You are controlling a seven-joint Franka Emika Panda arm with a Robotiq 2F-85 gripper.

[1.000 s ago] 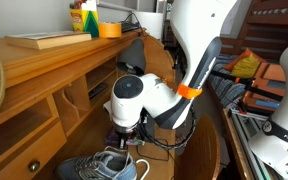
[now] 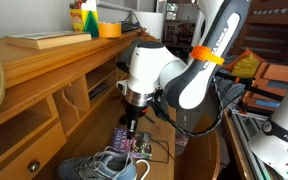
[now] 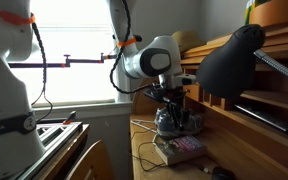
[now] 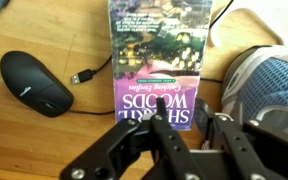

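Observation:
A book (image 4: 156, 60) with a purple cover shows its face in the wrist view, its lettering upside down. In exterior view 2 the book (image 3: 180, 148) lies on the wooden desk. My gripper is over the lettered end of the book, its dark fingers a small distance apart. Seen from exterior view 1, the gripper (image 2: 133, 128) points down by the book (image 2: 121, 139). What, if anything, is between the fingertips is hard to make out.
A black mouse (image 4: 36, 82) and a cable plug (image 4: 83, 76) lie to one side of the book. On the other side is a grey-blue shoe (image 4: 269, 88). Wooden drawers and a raised shelf (image 2: 59, 55) border the desk.
My arm has moved toward the upper right in exterior view 1 and tilted. More of the book shows below the gripper than before. The shoe has stayed in place.

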